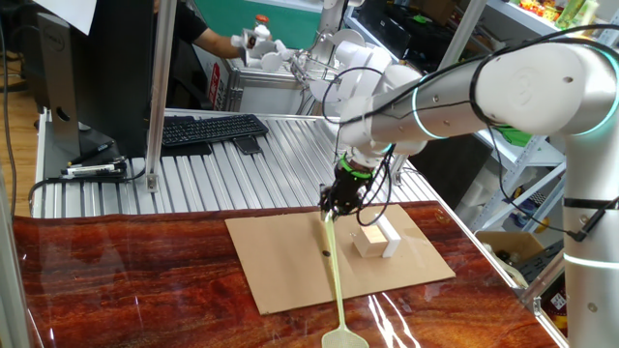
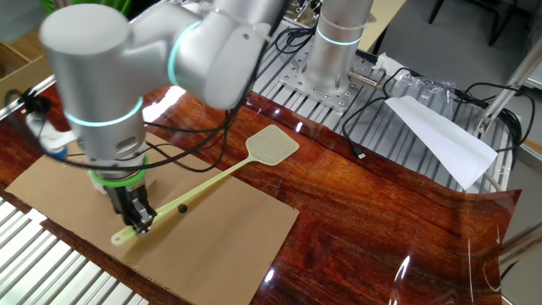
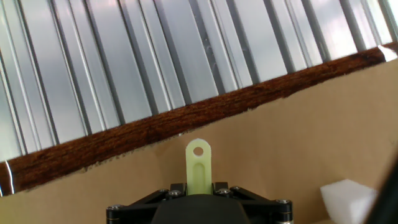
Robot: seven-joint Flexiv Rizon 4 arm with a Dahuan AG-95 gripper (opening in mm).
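Note:
A pale yellow-green fly swatter stretches across the cardboard sheet, its square mesh head out over the dark red wood. My gripper is shut on the handle close to its holed end, which pokes out beyond the fingers in the wrist view. From the side, the gripper points down just above the cardboard. Whether the swatter touches the cardboard or hangs slightly above it, I cannot tell. A small black round object shows by the handle.
A pale wooden block and a white block stand beside the handle on the cardboard. Bare wood lies left of the sheet. Behind it, a keyboard rests on the ribbed metal table. White paper lies near the robot's base.

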